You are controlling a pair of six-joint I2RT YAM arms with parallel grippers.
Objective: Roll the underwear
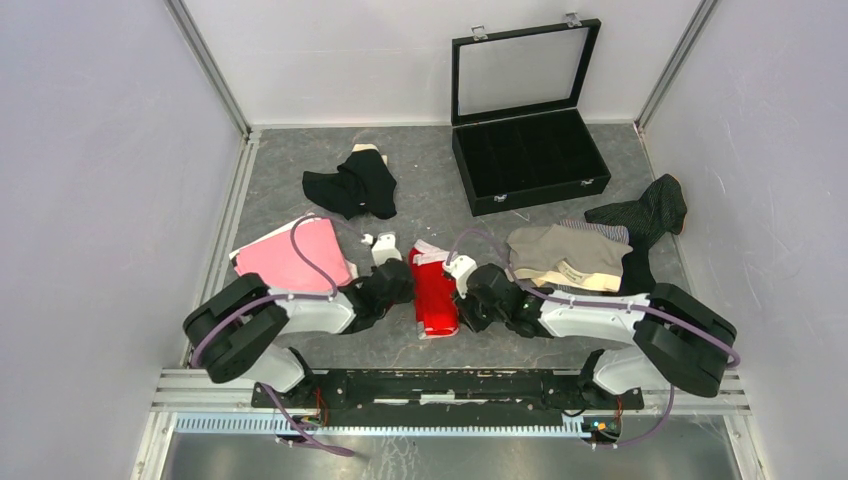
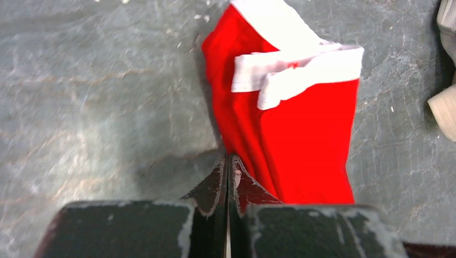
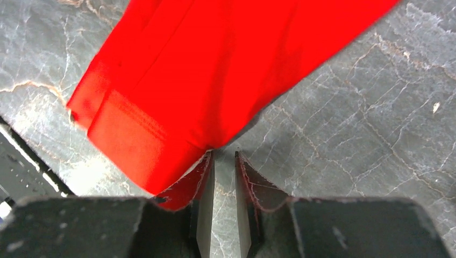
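Observation:
Red underwear with a white waistband (image 1: 434, 295) lies folded into a narrow strip on the grey table between my two arms. In the left wrist view, my left gripper is shut against the left edge of the red underwear (image 2: 309, 140), and no cloth shows between its fingers. My right gripper is part open at the opposite edge. Its left fingertip (image 3: 207, 161) touches the red cloth (image 3: 199, 80), while bare table shows in the gap between the fingers.
An open black box with a clear lid (image 1: 530, 160) stands at the back. Pink cloth (image 1: 290, 257) lies at left, black cloth (image 1: 352, 185) behind it, and beige cloth (image 1: 565, 250) and dark cloth (image 1: 645, 215) at right. The table behind the underwear is clear.

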